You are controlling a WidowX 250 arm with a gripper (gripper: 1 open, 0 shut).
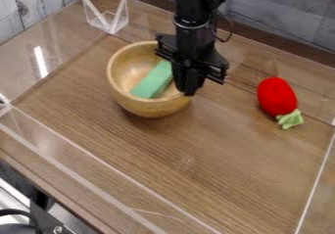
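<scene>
A yellow-tan bowl (144, 107) sits left of centre on the wooden table (170, 169), holding a green elongated object (151, 81). My black gripper (195, 73) hangs low at the bowl's right rim, shut, with nothing visible between its fingers; its tips partly cover that rim. A red object with a pale green leafy end (276, 98) lies to the right.
A small clear wire-like or plastic item (106, 15) stands at the back left. The front half and left side of the table are clear. A black cable shows at the lower left edge.
</scene>
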